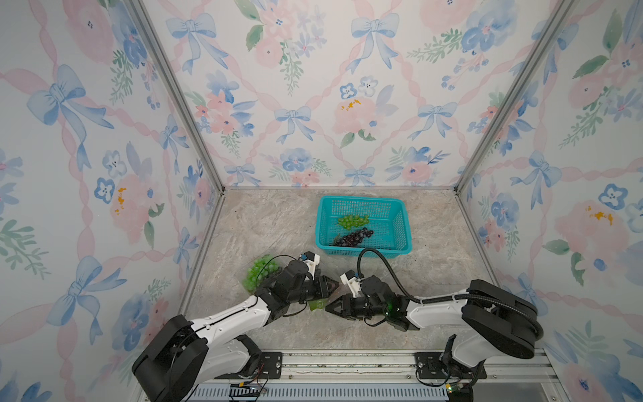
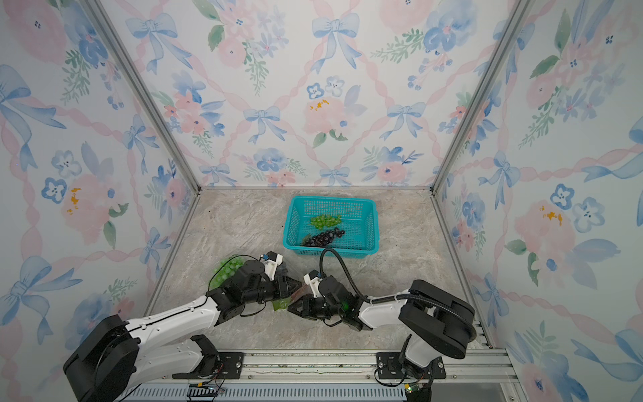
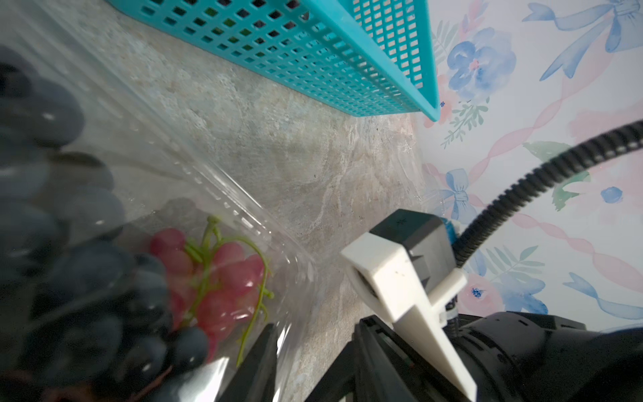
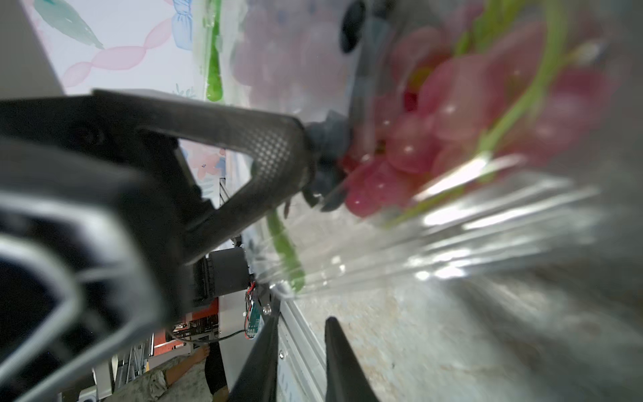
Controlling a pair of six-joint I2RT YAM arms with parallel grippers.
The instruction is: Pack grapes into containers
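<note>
A clear plastic container of green grapes [image 1: 258,273] sits at the front left, partly behind my left arm. Beside it, a clear container holds dark grapes [image 3: 80,281] and red grapes [image 3: 224,294]. My left gripper [image 1: 325,286] is over that container. My right gripper [image 1: 338,308] is low at its front right, a finger against the clear plastic in the right wrist view. Whether either gripper is open or shut is hard to see.
The turquoise basket [image 1: 402,221] behind the grippers holds a green bunch [image 1: 353,221] and a dark bunch [image 1: 351,238]. Bare table [image 1: 442,234] lies to its right and left.
</note>
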